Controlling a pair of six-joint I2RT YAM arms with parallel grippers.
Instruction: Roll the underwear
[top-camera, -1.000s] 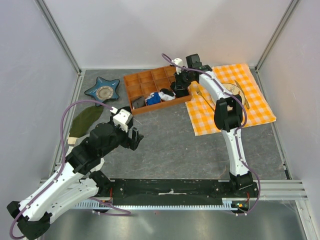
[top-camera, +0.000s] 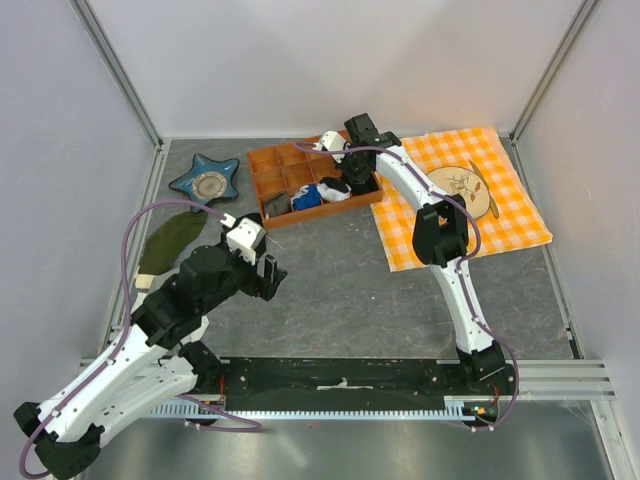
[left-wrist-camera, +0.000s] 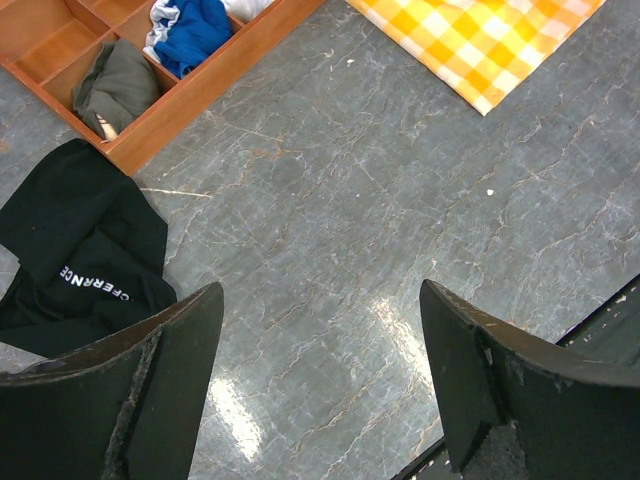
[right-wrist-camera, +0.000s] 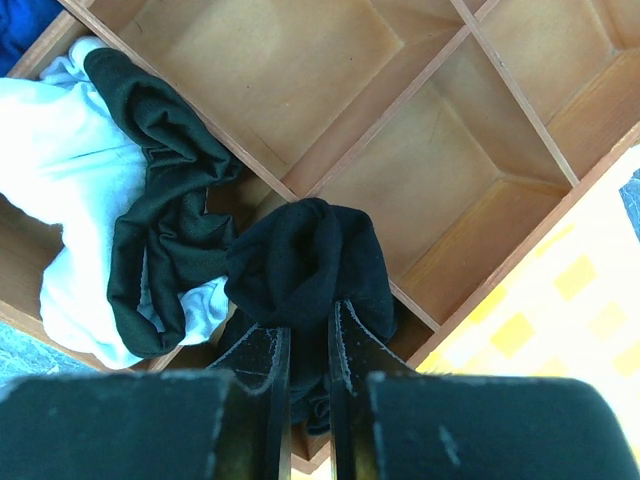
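A dark bundle of rolled underwear sits in the front-right corner compartment of the wooden box. My right gripper is shut on this bundle, its fingertips pressed into the cloth inside the compartment. White underwear with a black band fills the neighbouring compartment. Farther left lie a blue piece and a grey one, each in its own compartment. Over bare table stands my left gripper, open and empty. Beside the box's left front corner, black cloth with white lettering lies on the table.
The back compartments of the box are empty. A blue star-shaped dish and a green cloth lie at the left. On the right, an orange checked cloth bears a plate and cutlery. The table's middle is clear.
The left arm has stayed still.
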